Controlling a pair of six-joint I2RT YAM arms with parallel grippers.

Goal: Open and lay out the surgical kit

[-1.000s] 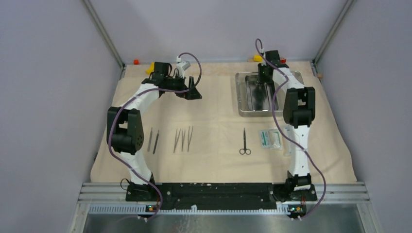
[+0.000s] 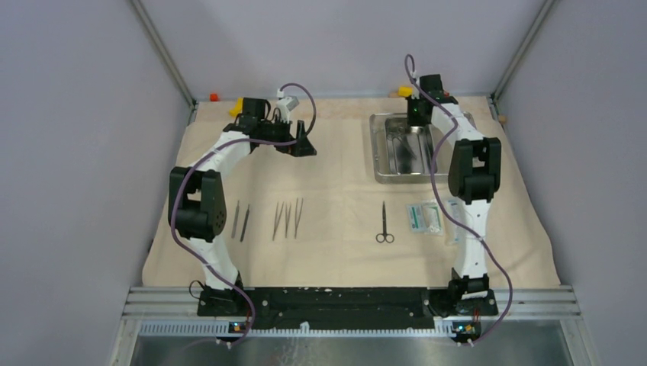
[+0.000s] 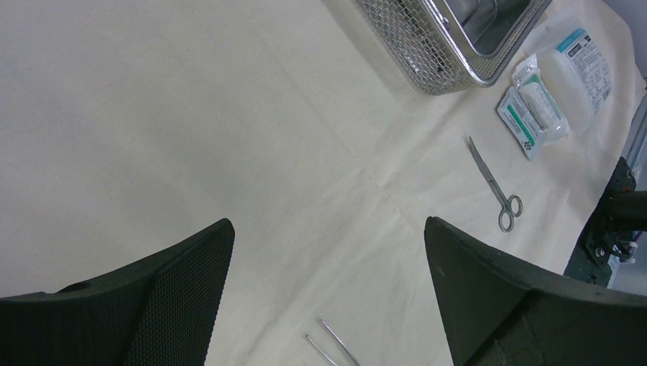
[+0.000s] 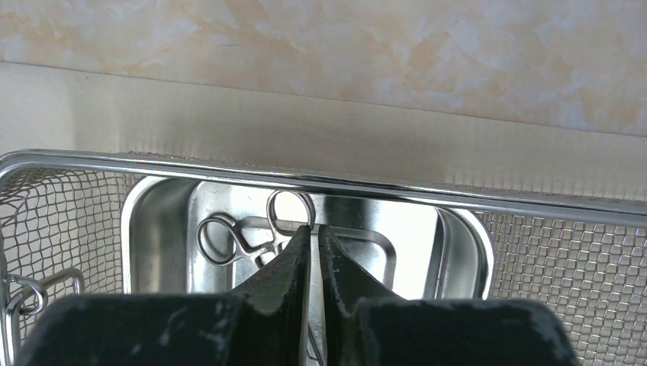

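Observation:
In the right wrist view, a ringed metal instrument (image 4: 243, 245) lies in a smooth inner tray (image 4: 473, 229) inside the wire-mesh basket (image 2: 376, 152). My right gripper is over it, fingertips a narrow gap apart, one of them beside a finger ring; that finger hides part of the instrument. Nothing clearly shows gripped. My left gripper stands wide open and empty above bare cloth, left of the basket. On the cloth lie scissors (image 2: 384, 221), two slim handles (image 2: 245, 223) and several tweezer-like tools (image 2: 288, 219).
Sealed packets (image 2: 424, 219) lie on the cloth in front of the basket, partly under the right arm. Another ringed metal piece (image 4: 34, 297) shows at the basket's left in the right wrist view. The middle of the cloth is clear.
The right gripper has moved slightly back and to the right over the basket. More of the ringed instrument shows in the tray. The left arm has stayed still.

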